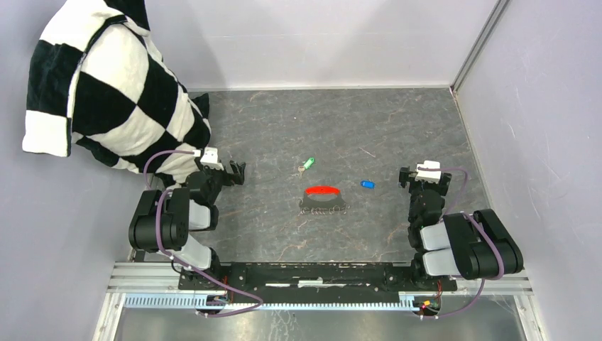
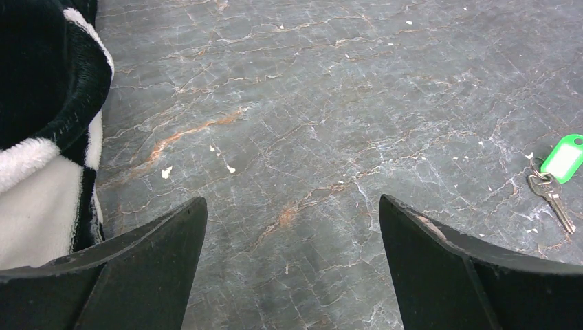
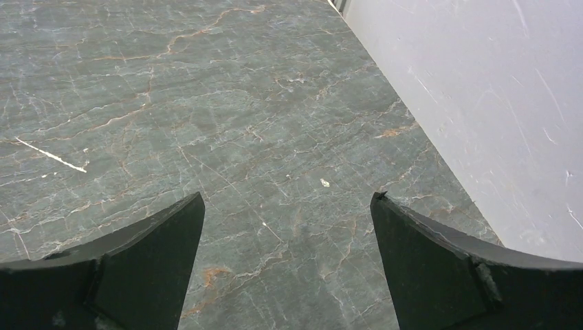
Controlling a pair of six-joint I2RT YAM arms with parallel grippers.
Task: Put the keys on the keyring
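Observation:
A silver key on a small ring with a green tag lies on the floor at the centre, also at the right of the left wrist view. A blue tag lies further right. Below them is a grey holder with a red handle, small metal pieces along its lower edge, too small to tell apart. My left gripper is open at the left, empty, well apart from the key. My right gripper is open at the right, empty, over bare floor.
A black-and-white checked cloth is heaped along the left side, close to my left gripper. A white wall bounds the right, near my right gripper. The back half of the grey floor is mostly clear.

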